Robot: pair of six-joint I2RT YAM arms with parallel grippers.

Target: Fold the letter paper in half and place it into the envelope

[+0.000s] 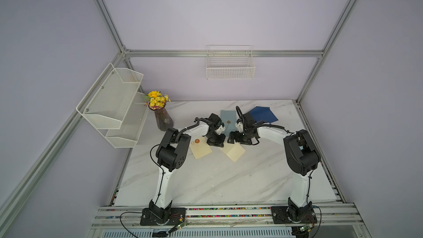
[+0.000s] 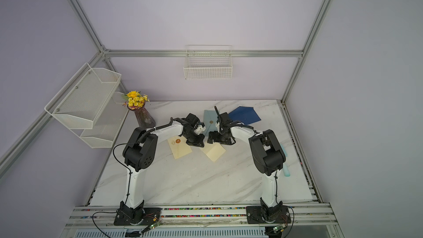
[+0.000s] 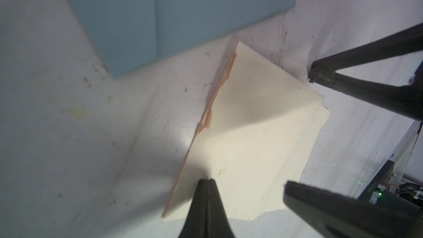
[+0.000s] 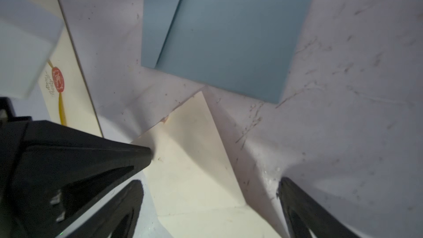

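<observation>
The cream letter paper (image 3: 255,149) lies folded over on the table, its edges not quite lined up and one edge orange-brown. In the left wrist view my left gripper is shut above the paper's near corner, with nothing visible between its fingertips. My right gripper stands open over the paper (image 4: 189,158), one finger on each side of the paper's edge in its wrist view. A cream envelope with a red seal (image 1: 201,149) lies to the left. Behind the paper is a blue-grey envelope (image 1: 228,116). Which envelope the paper is meant for cannot be told.
A navy envelope (image 1: 263,114) lies at the back right. A vase of yellow flowers (image 1: 163,119) stands at the back left beside white mesh shelves (image 1: 105,101). The front of the table (image 1: 229,185) is clear.
</observation>
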